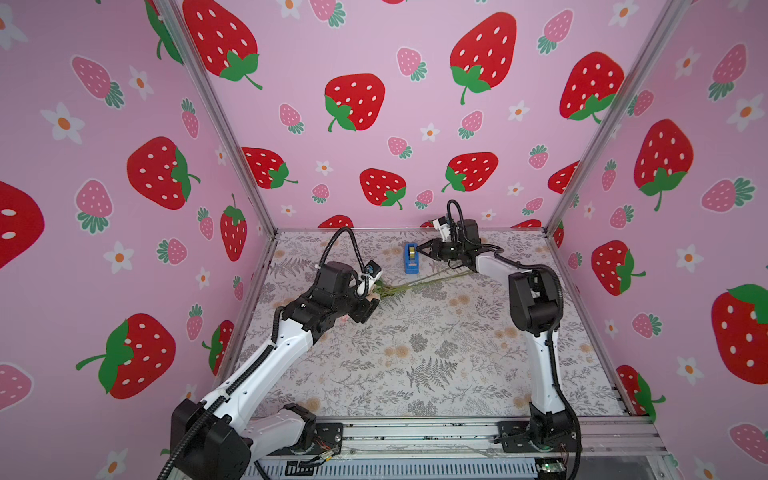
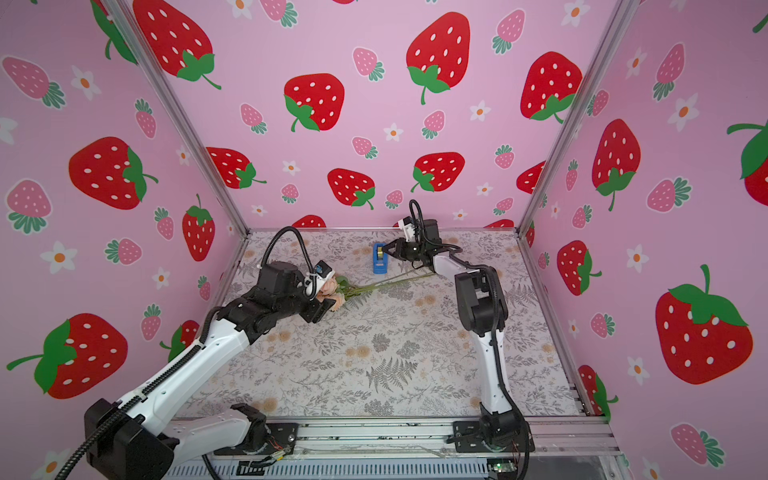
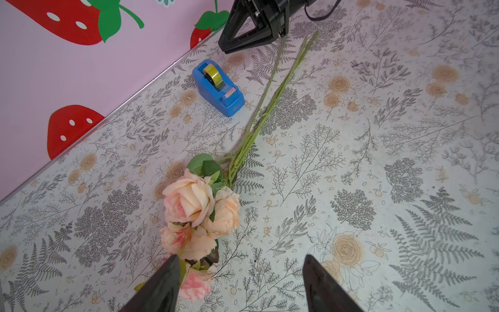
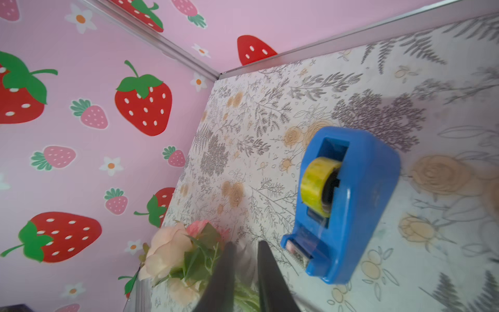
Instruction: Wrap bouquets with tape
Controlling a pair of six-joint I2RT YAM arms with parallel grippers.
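Observation:
The bouquet of peach and pink roses (image 3: 188, 200) lies on the table, its long green stems (image 3: 262, 117) running away toward the back right. My left gripper (image 1: 373, 289) hovers above the blooms with its fingers (image 3: 161, 286) apart and nothing between them. Behind the stems stands a blue tape dispenser (image 4: 358, 192) with a yellow roll (image 4: 318, 184). Close to the dispenser's right side is my right gripper, its fingers (image 4: 227, 275) apart by a narrow gap. No tape shows on the stems or on either gripper.
The patterned table (image 1: 432, 352) is free in front of the bouquet. Pink strawberry-print walls (image 1: 384, 96) stand at the back and sides. The right arm reaches over the stem ends, hiding part of them in the top views.

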